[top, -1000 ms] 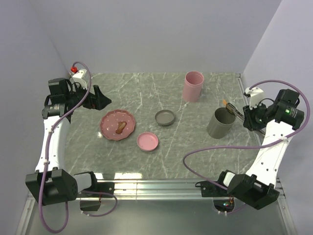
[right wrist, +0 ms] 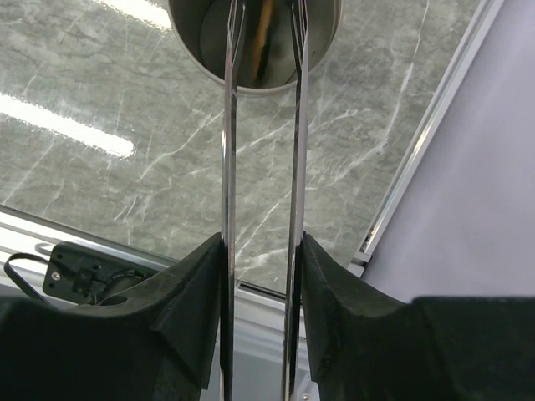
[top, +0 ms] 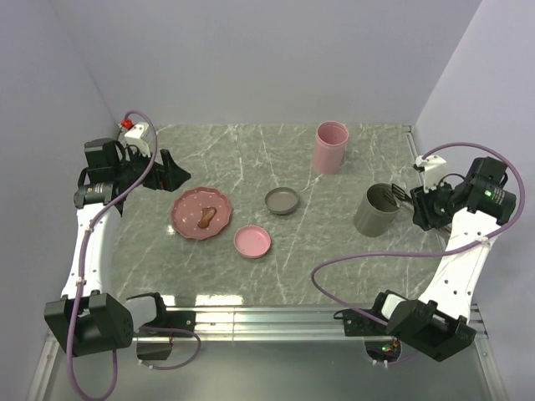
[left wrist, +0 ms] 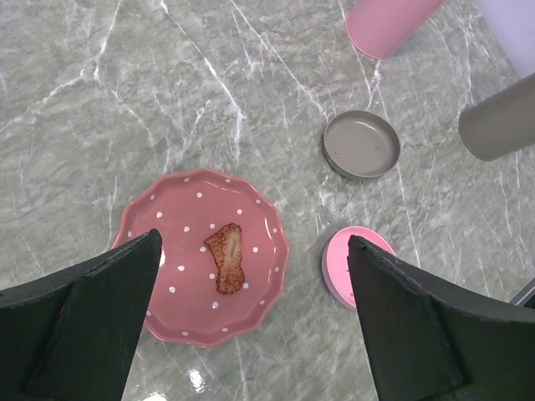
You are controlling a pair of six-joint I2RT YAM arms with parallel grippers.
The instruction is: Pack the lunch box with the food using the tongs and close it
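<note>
A piece of brown food [top: 206, 216] lies on the pink scalloped plate [top: 189, 227]. A small pink dish [top: 252, 242] and a grey dish [top: 282, 200] sit beside it. My left gripper hangs open above the plate, empty. My right gripper [top: 403, 195] holds long metal tongs [right wrist: 298, 167], whose tips reach into the grey cup [top: 375, 219]. An orange-brown item [right wrist: 264, 38] shows inside that cup, between the tong arms; whether the tongs grip it is unclear.
A pink cup [top: 328, 154] stands at the back right. The table's middle back and front are clear. A metal rail [right wrist: 412, 152] and wall border the right side.
The tong tips have gone down into the grey cup, and the orange item that showed above its rim is now inside. The left arm is almost unchanged.
</note>
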